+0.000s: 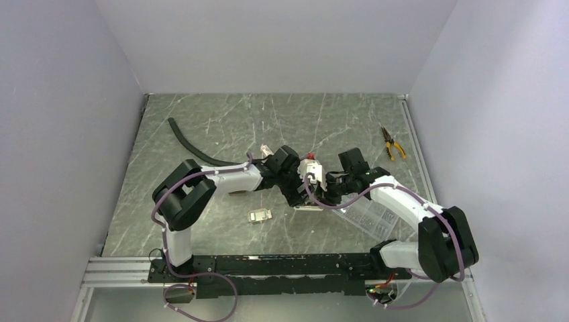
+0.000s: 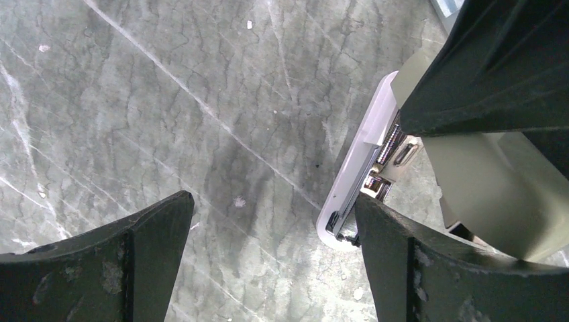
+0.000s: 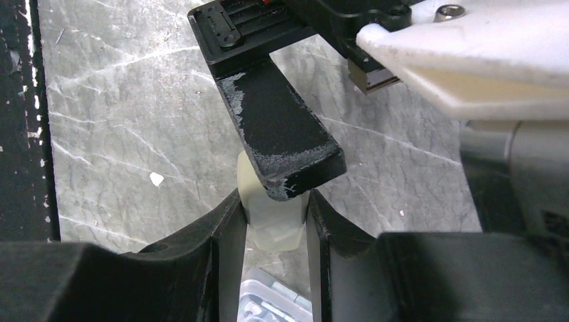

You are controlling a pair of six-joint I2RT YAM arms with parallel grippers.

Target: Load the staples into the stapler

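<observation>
The stapler lies on the table, its pale base showing in the left wrist view with the metal channel and a spring exposed. A finely ribbed grey strip sits at the near end of the channel; I cannot tell whether it is staples. My right gripper is shut on the stapler's cream upper part. Beside the near end of the base, my left gripper stands open, bare table between its fingers, one finger partly covering the stapler. From above, both arms mostly hide the stapler.
A small pale box lies left of the stapler. To the right, a clear compartment tray is partly under the right arm. Pliers lie at the back right, a dark tube at the back left. The back middle is free.
</observation>
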